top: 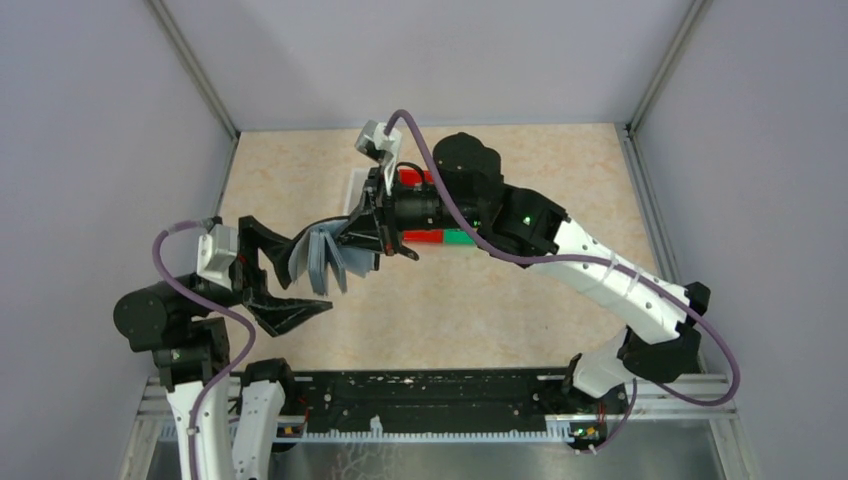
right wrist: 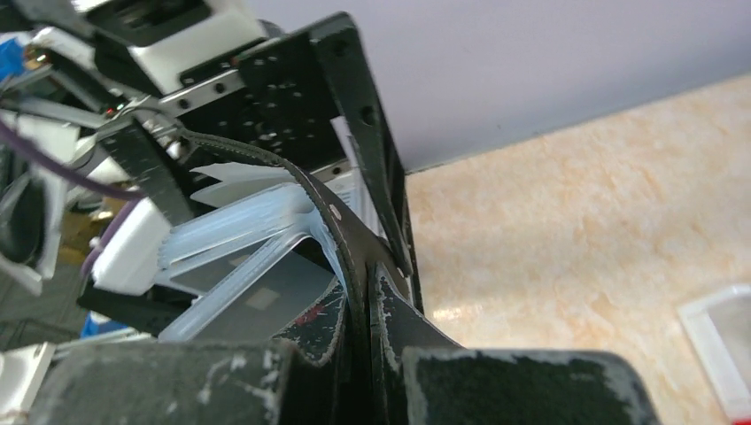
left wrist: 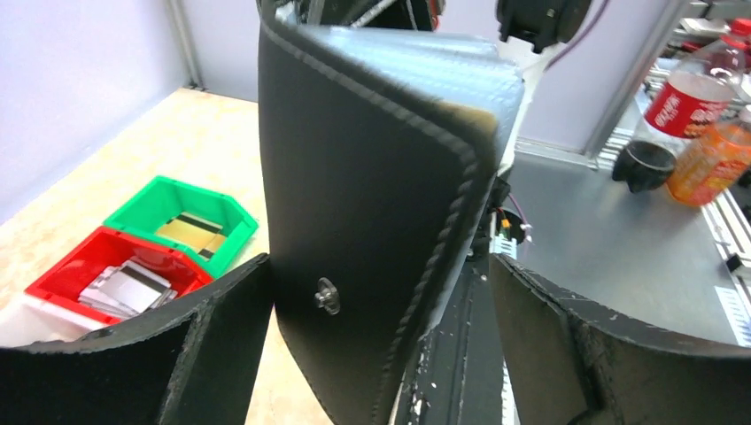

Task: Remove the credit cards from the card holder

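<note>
The black card holder [left wrist: 363, 221] hangs in the air with its pale blue clear sleeves [top: 325, 255] fanned out and drooping. My right gripper is shut on its thin dark cover [right wrist: 341, 235]. In the left wrist view, the cover's outside with a metal snap stands between the fingers of my left gripper [top: 305, 280], which is open. A yellowish edge shows among the sleeves at the top of the holder; whether it is a card cannot be told. Most sleeve contents are hidden.
Cards lie in a green tray [left wrist: 243, 227] and a red tray [left wrist: 58, 274], with a white tray [left wrist: 27, 323] beside them. The right arm covers part of the trays from above. Front table space [top: 450, 320] is clear. Bottles [left wrist: 682, 106] stand outside the work area.
</note>
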